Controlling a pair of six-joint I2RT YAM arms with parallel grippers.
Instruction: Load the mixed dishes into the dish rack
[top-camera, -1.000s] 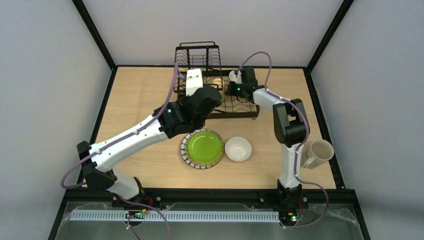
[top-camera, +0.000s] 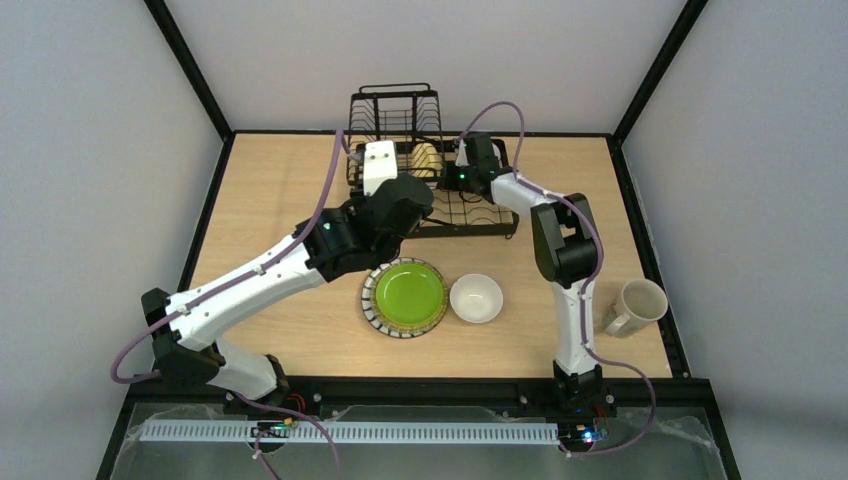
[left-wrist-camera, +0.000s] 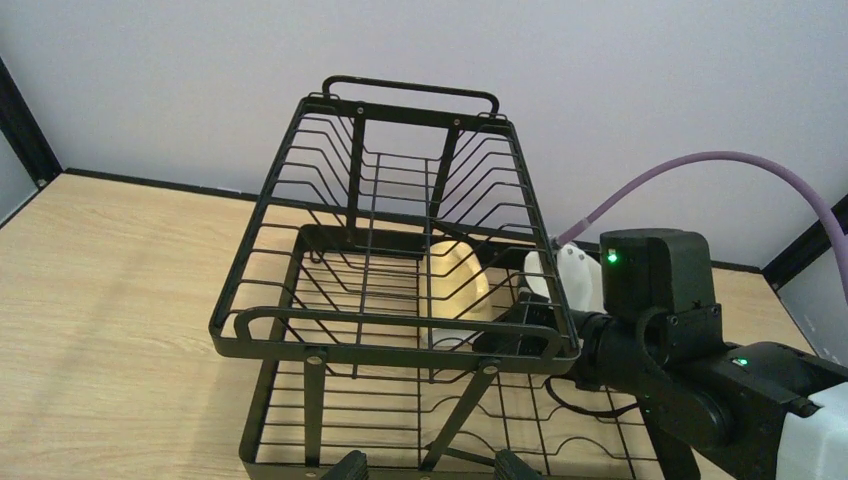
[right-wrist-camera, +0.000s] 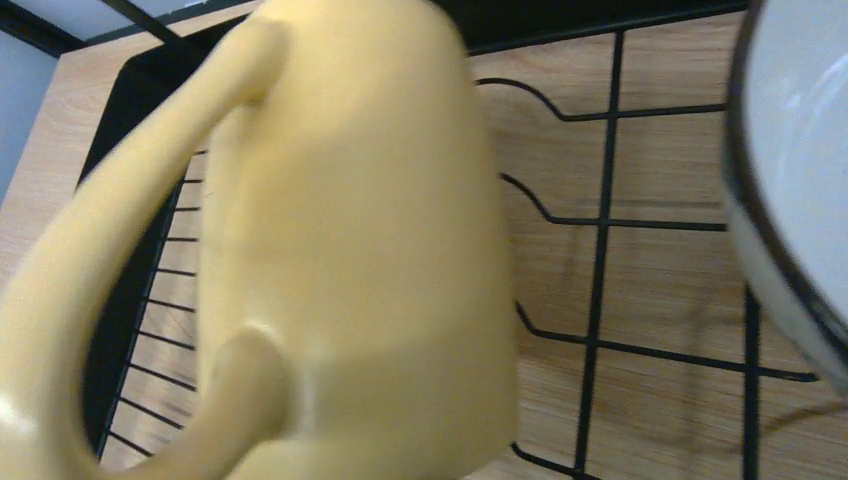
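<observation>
A yellow mug (right-wrist-camera: 370, 240) with its handle towards the left fills much of the right wrist view. It also shows as a yellow shape (top-camera: 426, 158) in the dish rack (top-camera: 460, 230). My right gripper (top-camera: 450, 178) is right beside this mug, over the rack; it is shut, but its fingertips are hidden, and their contact with the mug cannot be made out. My left gripper is partly open in front of the rack, nothing between its fingers. A green plate (top-camera: 410, 294) lies on a larger patterned plate (top-camera: 371, 313), and a white bowl (top-camera: 476, 298) sits to their right.
A dark-rimmed white dish (right-wrist-camera: 800, 170) stands in the rack, right of the yellow mug. The rack's raised upper tier (left-wrist-camera: 400, 350) overhangs its left part. A cream mug (top-camera: 636, 306) stands at the table's right edge. The table's left side is clear.
My right gripper has shifted left over the rack, and the yellow mug has moved left along with it. My left arm has drawn slightly left. The plates and white bowl have not moved.
</observation>
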